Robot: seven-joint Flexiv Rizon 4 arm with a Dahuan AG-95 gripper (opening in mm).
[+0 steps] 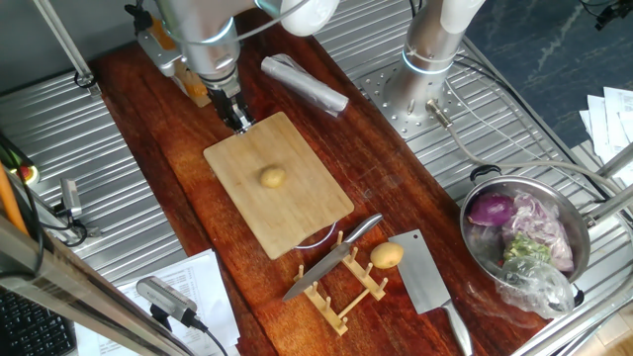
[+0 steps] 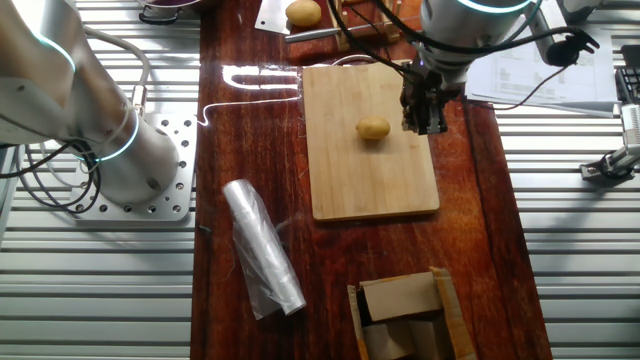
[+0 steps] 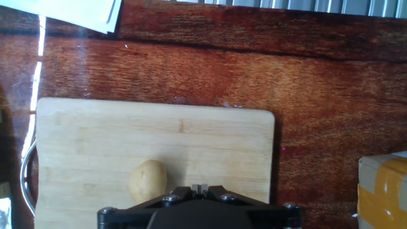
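Observation:
A potato (image 1: 272, 176) lies on the wooden cutting board (image 1: 312, 203), near its middle. In the wrist view the same potato (image 3: 148, 181) sits just left of my gripper, whose fingertips are together with nothing visible between them. Exterior view 1 has the gripper (image 1: 243, 126) pointing down by the board's upper edge, apart from the potato. From the other side, the gripper (image 2: 425, 128) appears to the right of the potato (image 2: 373, 128). A second potato (image 1: 387, 255) rests by the wooden peg rack (image 1: 348, 321).
A knife (image 1: 331, 259) lies across the rack, with a cleaver (image 1: 422, 272) alongside. The metal pot (image 1: 580, 213) holds an onion and bagged vegetables. A plastic wrap roll (image 2: 264, 245) and open cardboard box (image 2: 455, 310) stand beyond the board. Bare tabletop (image 2: 330, 265) lies between them.

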